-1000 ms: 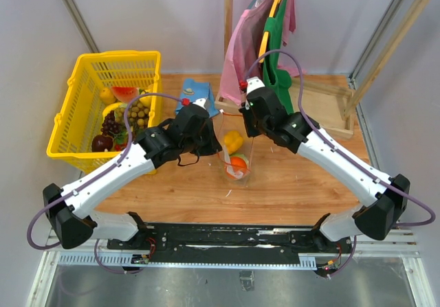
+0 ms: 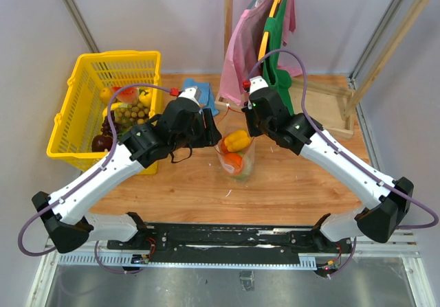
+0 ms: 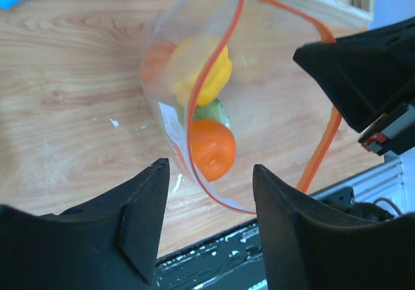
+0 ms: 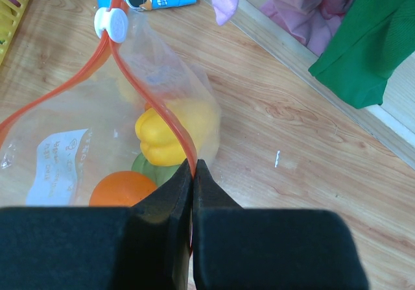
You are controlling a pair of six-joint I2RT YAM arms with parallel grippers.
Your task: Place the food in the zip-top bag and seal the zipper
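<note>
A clear zip top bag [image 2: 235, 163] with orange zipper edges stands open on the wooden table, holding a yellow pepper [image 4: 162, 141], an orange fruit [image 3: 213, 148] and something green. A white slider [image 4: 111, 24] sits on the zipper. My right gripper is shut on the bag's orange-edged rim at its right side, as the top and right wrist views show. My left gripper is part open at the bag's left side, with the near orange rim running between and beyond its fingers, not held.
A yellow basket [image 2: 75, 101] of fruit stands at the left. A blue cloth [image 2: 198, 88] lies behind the bag. Pink and green garments [image 2: 278, 73] hang from a wooden rack at the back right. The front of the table is mostly clear.
My left gripper has moved back leftward, away from the bag, and its fingers now stand apart. My right arm moved slightly rightward.
</note>
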